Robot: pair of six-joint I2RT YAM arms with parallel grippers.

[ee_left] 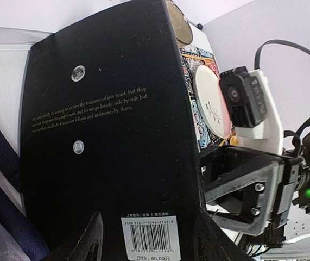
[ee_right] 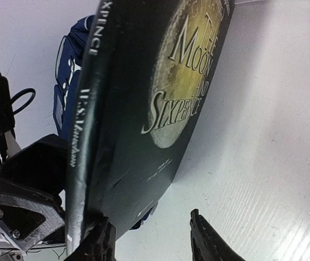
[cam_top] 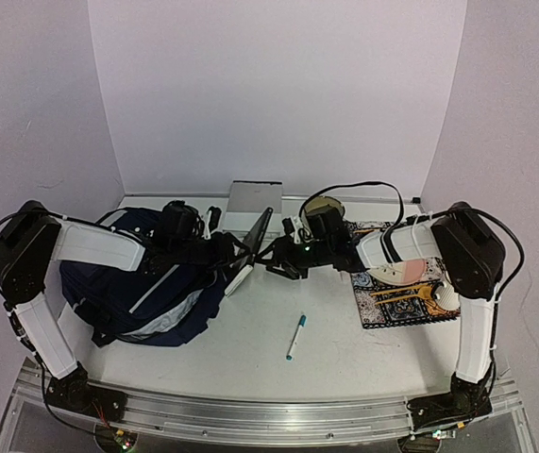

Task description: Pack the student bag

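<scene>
A black book [cam_top: 261, 229] stands steeply tilted between my two grippers, over the table beside the navy bag [cam_top: 179, 307]. Its back cover [ee_left: 111, 147] with a barcode fills the left wrist view; the front cover [ee_right: 160, 92] and spine show in the right wrist view. My left gripper has its fingers spread apart in front of the back cover. On the other side, my right gripper is open, with one finger [ee_right: 101, 242] against or very near the book and bare table seen through the gap. Whether the left fingers touch the book is unclear.
A marker [cam_top: 296, 337] lies on the clear front of the table. To the right, a patterned mat [cam_top: 373, 319] carries a plate, wooden utensils and a white cup [cam_top: 446, 297]. Behind stand a bowl [cam_top: 320, 204], partly hidden, and a grey flat item [cam_top: 255, 196].
</scene>
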